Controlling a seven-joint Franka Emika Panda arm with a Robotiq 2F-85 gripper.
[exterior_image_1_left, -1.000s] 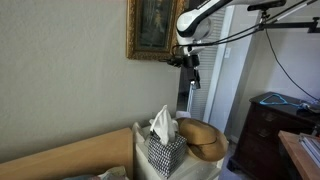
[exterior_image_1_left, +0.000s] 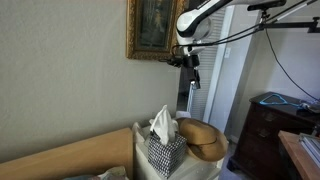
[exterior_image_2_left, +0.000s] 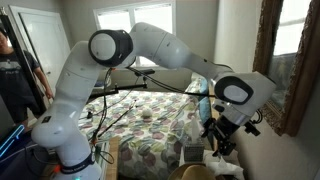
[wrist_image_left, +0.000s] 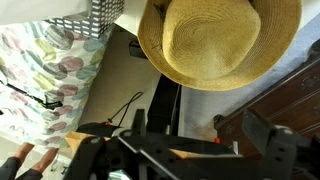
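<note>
My gripper (exterior_image_1_left: 191, 88) hangs in the air beside the wall, well above a tan straw hat (exterior_image_1_left: 203, 140). In the wrist view the hat (wrist_image_left: 212, 38) fills the upper middle, beyond the dark open fingers (wrist_image_left: 139, 122), with nothing held between them. A checked tissue box (exterior_image_1_left: 166, 157) stands beside the hat, a white tissue (exterior_image_1_left: 164, 124) sticking up from it. Exterior view 2 has the gripper (exterior_image_2_left: 221, 138) above the tissue (exterior_image_2_left: 223, 166) and the hat (exterior_image_2_left: 192, 173), which is cut off at the bottom edge.
A gold-framed picture (exterior_image_1_left: 154, 28) hangs on the wall near the arm. To the right stands a dark wooden dresser (exterior_image_1_left: 262, 130). The bed, with its patterned cover (exterior_image_2_left: 150, 125), spreads beyond the box. Air around the gripper is free.
</note>
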